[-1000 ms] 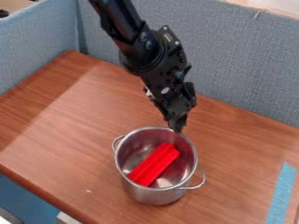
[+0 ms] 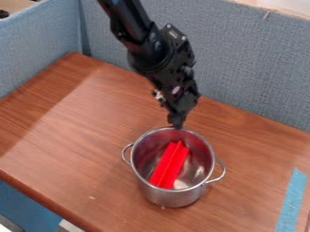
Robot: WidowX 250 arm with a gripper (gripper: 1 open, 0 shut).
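My black gripper [image 2: 177,121] points down just above the back rim of a steel two-handled pot [image 2: 157,190]; whether its fingers are open or shut is too small to tell. Inside the pot lies a long red object [image 2: 166,166], apparently ridged or in parts, tilted along the pot's depth.
The wooden table [image 2: 75,118] is clear to the left and behind the pot. Padded blue-grey walls [image 2: 242,63] border the back and left. A light blue strip [image 2: 292,199] lies at the right.
My gripper has moved a little to the left. The pot has shifted slightly, and the red object inside now stands at a steeper angle in the view.
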